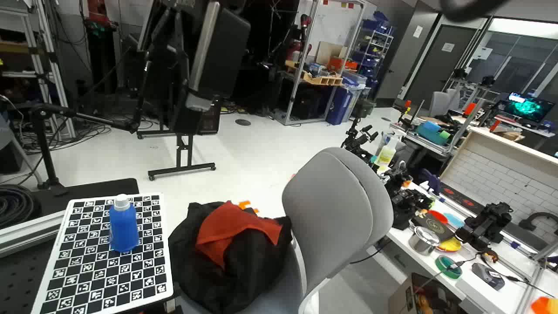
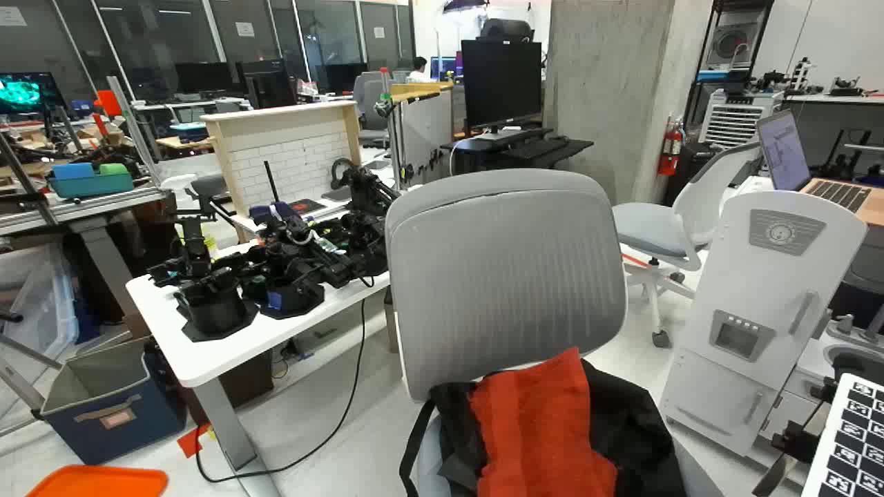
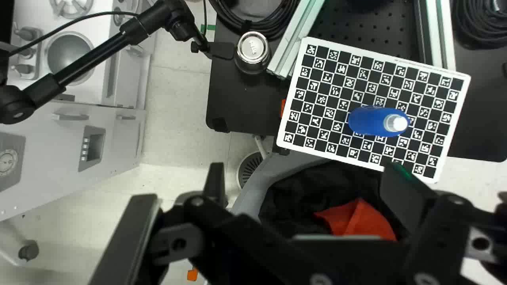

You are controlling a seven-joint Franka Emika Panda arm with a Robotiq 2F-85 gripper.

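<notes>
A blue bottle with a white cap [image 1: 124,230] stands upright on a checkered marker board [image 1: 62,272]. From above, in the wrist view, the same bottle [image 3: 373,120] sits right of centre on the board [image 3: 309,147]. My gripper is open, its two dark fingers spread wide apart with nothing held. It hangs above the scene, and the bottle lies beyond the fingertips, towards the top of the wrist view. Exterior view 2 shows only a corner of the board [image 2: 845,447], without the bottle.
Beside the board stands a grey chair [image 1: 335,199] carrying a black bag [image 1: 251,277] and red cloth [image 1: 230,230]. A metal container [image 3: 252,51] and a black jointed arm [image 3: 90,57] stand left of the board. A white play kitchen [image 2: 746,306] is nearby.
</notes>
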